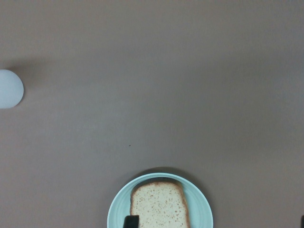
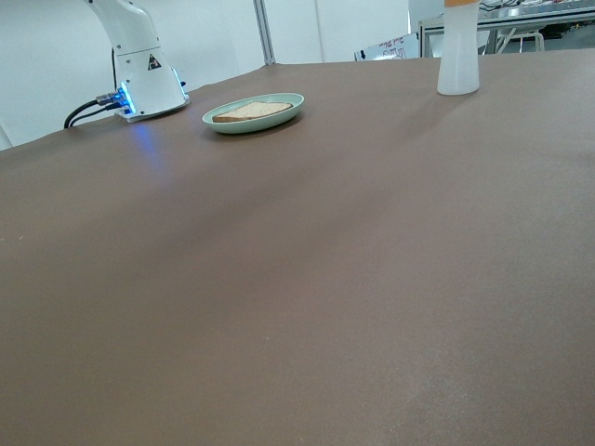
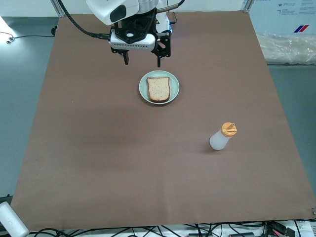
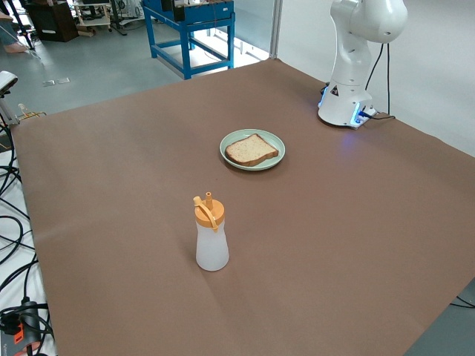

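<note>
A bread slice (image 3: 158,89) lies on a pale green plate (image 3: 143,88); both also show in the top, right and wrist views. A white squeeze bottle with an orange cap (image 4: 212,245) stands upright apart from the plate, to its lower right in the left view. My gripper (image 3: 142,60) hangs above the table behind the plate, its two dark fingers wide apart, open with nothing between them. In the wrist view the fingertips show at the bottom edge, and the bottle's white base is cut off at the left edge.
The brown table (image 3: 98,148) is otherwise clear. The white arm base (image 4: 345,104) stands at the back edge. Cables run along the edge opposite the arm, and a blue cart (image 4: 185,44) stands beyond the table.
</note>
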